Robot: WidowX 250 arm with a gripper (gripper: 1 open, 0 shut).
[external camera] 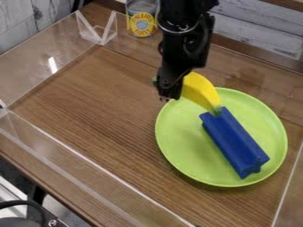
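My black gripper (178, 84) hangs over the upper left rim of a green plate (183, 151), shut on a yellow banana (199, 91), whose upper end is partly hidden by the fingers. The banana slopes down to the right onto the plate, its lower tip at the top end of a long blue block (235, 142) that lies diagonally on the plate.
A can with a yellow label (141, 19) stands at the back of the wooden table (83, 115). A clear plastic edge runs along the left and front. The table left of the plate is bare.
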